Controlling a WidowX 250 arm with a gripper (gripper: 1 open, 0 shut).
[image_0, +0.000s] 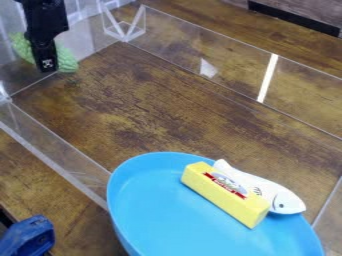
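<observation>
My black gripper is at the upper left, low over a green, soft-looking item beside the clear wall of the enclosure. The fingertips overlap the green item, and whether they grip it cannot be seen clearly. A light blue plate at the bottom holds a yellow box with a red label and a white fish-shaped object.
Clear panels border the wooden floor, whose middle is bare. A dark blue object lies at the lower left corner, outside the panels.
</observation>
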